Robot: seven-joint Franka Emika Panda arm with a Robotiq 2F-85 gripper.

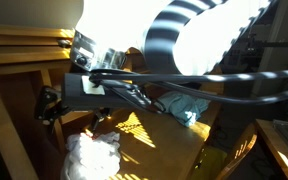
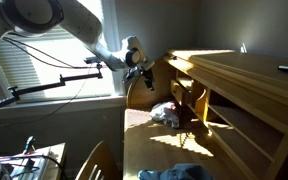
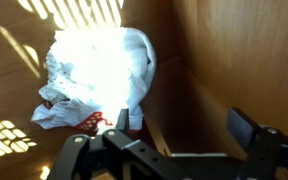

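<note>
A crumpled white cloth or bag with a red patch at its lower edge fills the upper left of the wrist view. In exterior view 1 this white bundle lies on the wooden desk, below my black gripper. My gripper is open, its fingers far apart with nothing between them; the bundle is off toward the left finger. From the other side, exterior view 2 has the gripper hanging above the bundle, apart from it.
A bluish cloth lies farther along the desk. Wooden shelf compartments border the desk along one side. A chair stands by the front edge. Sunlight stripes the desktop between the two cloths.
</note>
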